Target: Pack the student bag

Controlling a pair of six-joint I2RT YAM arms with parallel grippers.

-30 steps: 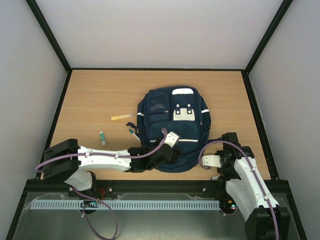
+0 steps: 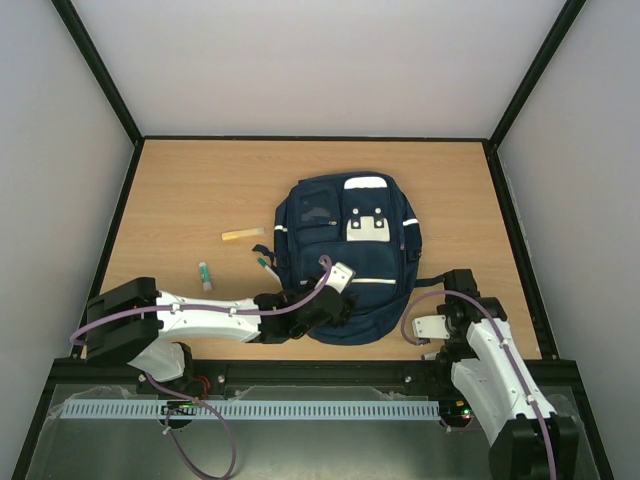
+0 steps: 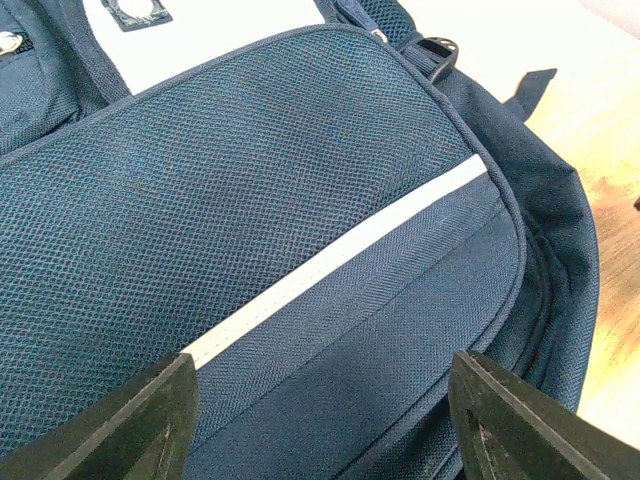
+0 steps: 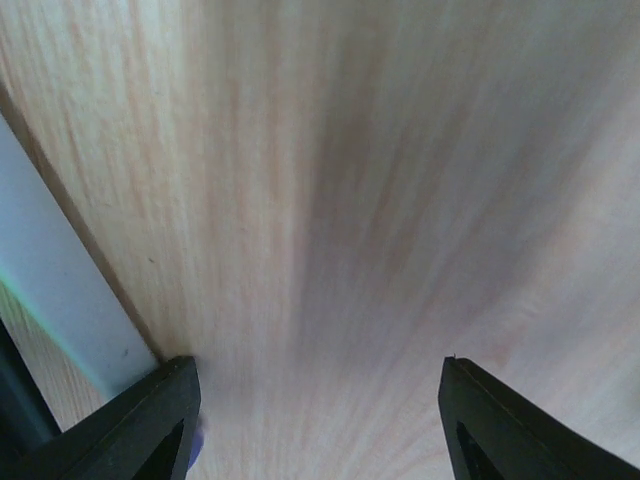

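Observation:
A dark blue student bag (image 2: 330, 258) lies flat in the middle of the table, its white-trimmed front facing up. My left gripper is open above the bag's lower pocket, with no object held between its fingers. At the table's front right, my right gripper stands open, low over the bare wood. A white marker-like stick (image 4: 75, 270) lies at its left, against or just beside the left finger (image 4: 165, 405) and outside the gap; I cannot tell whether they touch. A bit of purple-blue shows by that fingertip.
Left of the bag lie a yellow stick-like item (image 2: 243, 234) and a white-and-teal tube (image 2: 205, 277). Another pale, teal-tipped item (image 2: 268, 268) rests against the bag's left side. A dark object (image 4: 20, 385) borders the marker. The table's back left is clear.
My right gripper has moved slightly. The left gripper has shifted slightly over the bag and remains open.

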